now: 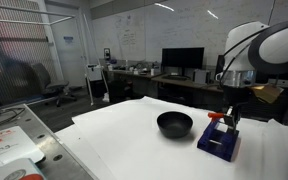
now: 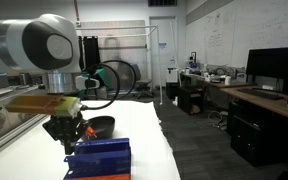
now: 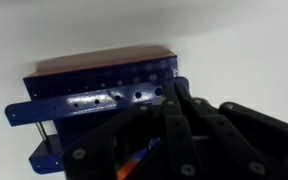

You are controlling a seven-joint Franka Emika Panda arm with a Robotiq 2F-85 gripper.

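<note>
A dark blue rack [image 1: 217, 140] with rows of holes stands on the white table. An orange-handled tool [image 1: 217, 115] lies at its top; only a little of its orange handle [image 3: 127, 169] shows from the wrist, beside the black fingers. My gripper [image 1: 231, 121] is down at the rack's top, by the handle's right end. In the wrist view its dark fingers reach over the end of the holed blue bar [image 3: 94, 103]. They look shut on the tool, but the contact itself is hidden in shadow. The rack [image 2: 102, 158] is partly visible below the gripper in exterior view 2.
A black bowl [image 1: 174, 125] stands on the white table [image 1: 129, 140], left of the rack. Table space left of the bowl is clear. A grey bench [image 1: 59, 150] with white equipment borders the near left side.
</note>
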